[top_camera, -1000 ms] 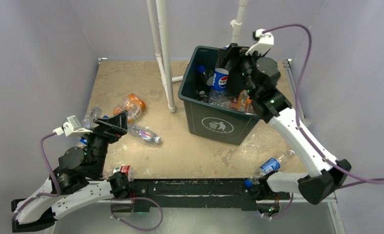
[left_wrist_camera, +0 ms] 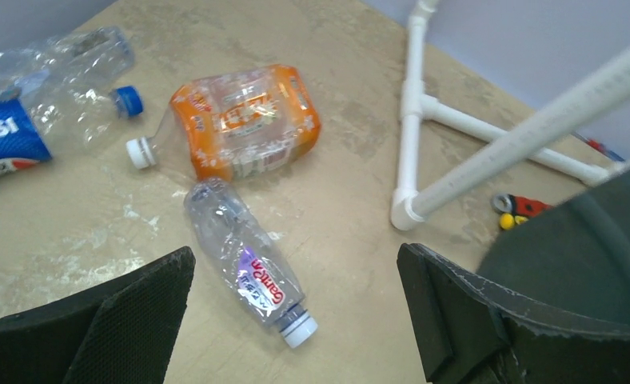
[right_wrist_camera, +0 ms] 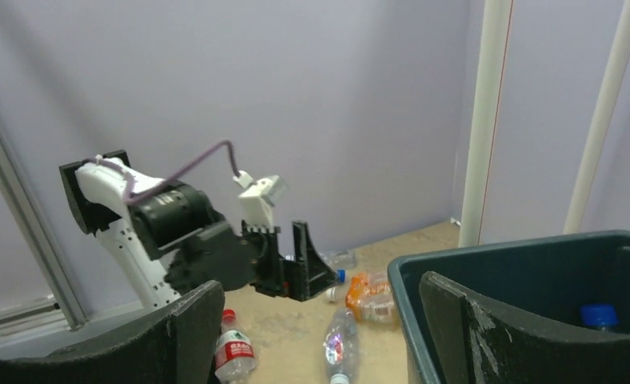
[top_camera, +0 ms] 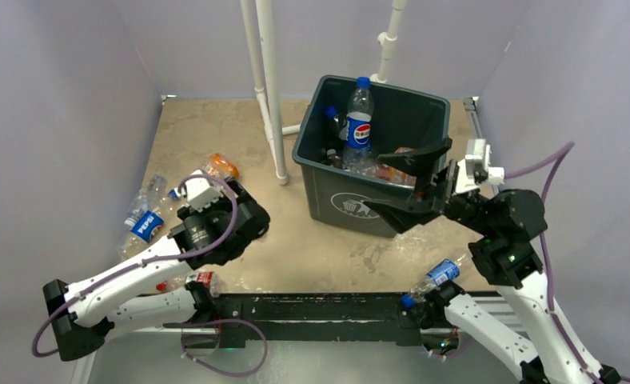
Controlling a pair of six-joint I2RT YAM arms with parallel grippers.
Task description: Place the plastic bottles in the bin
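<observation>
The bin (top_camera: 352, 210) holds bottles, including an upright Pepsi bottle (top_camera: 359, 124). On the left, my open left gripper hangs over a clear bottle with purple label (left_wrist_camera: 240, 248), beside an orange-labelled bottle (left_wrist_camera: 244, 120) and Pepsi bottles (top_camera: 148, 224). A red-labelled bottle (right_wrist_camera: 234, 356) lies near the front left; a blue-labelled bottle (top_camera: 441, 274) lies at the front right. My right gripper (top_camera: 388, 188) is open, high at the bin's right front, with nothing between its fingers.
White pipes (top_camera: 272, 120) stand left of and behind the bin. Small coloured objects (left_wrist_camera: 520, 206) lie beyond the pipes in the left wrist view. Bare table (top_camera: 288, 248) shows in front of the bin.
My left arm moved right and turned over the purple-labelled bottle.
</observation>
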